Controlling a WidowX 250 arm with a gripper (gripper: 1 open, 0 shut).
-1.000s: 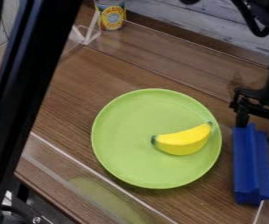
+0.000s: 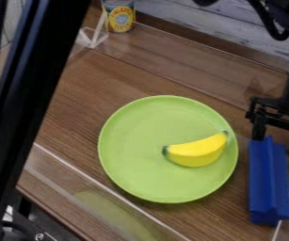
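A green plate [image 2: 140,151] lies on the wooden counter with a yellow banana [image 2: 197,151] resting on its right half. A blue elongated block [image 2: 267,184] lies right of the plate. My black gripper [image 2: 276,122] is at the right edge, just above the upper end of the blue block, open; whether it touches the block is unclear.
A can [image 2: 119,14] with a yellow and blue label stands at the back left beside a clear plastic bracket. A black frame [image 2: 15,66] fills the left side. Bare counter [image 2: 134,66] lies behind the plate.
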